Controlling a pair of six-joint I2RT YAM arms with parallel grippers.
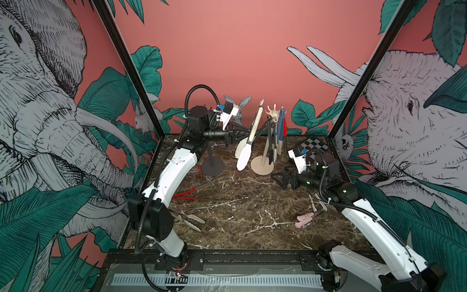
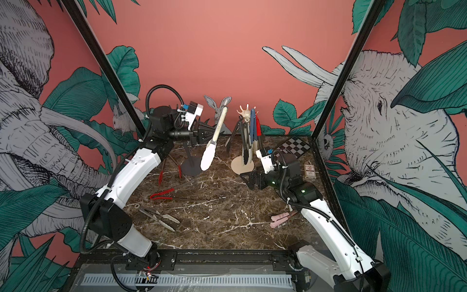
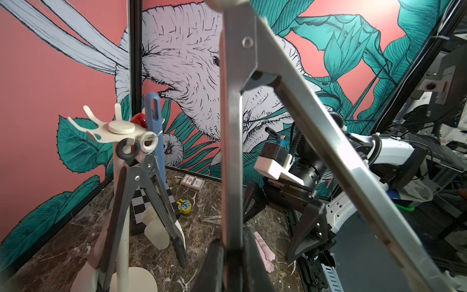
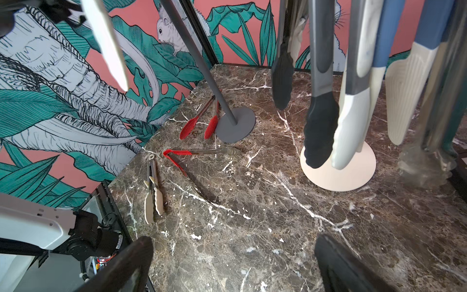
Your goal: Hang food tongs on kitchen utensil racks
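My left gripper is shut on the cream-handled tongs, whose white tips hang down clear of the table. In the left wrist view, one metal arm of these tongs runs up from between the fingers, while the other slants away to the right. The beige rack stands just right of the held tongs, with dark grey tongs and blue-handled tongs hanging on its hooks. My right gripper waits open and empty, low in front of that rack's base.
A dark rack stands behind the left gripper, with red tongs at its base. Other red-handled tongs, beige-tipped tongs and pink tongs lie on the table. The front middle is bare.
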